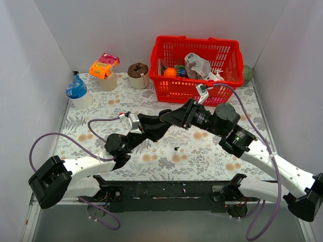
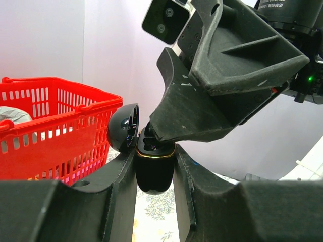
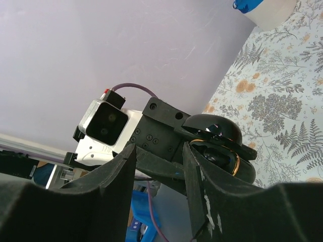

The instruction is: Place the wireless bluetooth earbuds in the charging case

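The black charging case [image 2: 154, 174], with a gold line round its edge, stands upright with its lid [image 2: 122, 127] swung up. My left gripper [image 1: 161, 119] is shut on it. In the right wrist view the case [image 3: 242, 169] shows beyond my fingers. My right gripper is open, with a gap between its fingers and nothing seen in it. One of its fingertips [image 2: 166, 121] overlaps the case's mouth in the left wrist view. A small dark piece, probably an earbud [image 1: 176, 148], lies on the table below the grippers. The inside of the case is mostly hidden.
A red basket [image 1: 197, 91] with mixed items stands at the back right. Along the back left are a blue-topped container [image 1: 78, 93], an orange packet [image 1: 104, 65] and a brown-topped pot [image 1: 138, 75]. The front of the table [image 1: 202, 166] is mostly bare.
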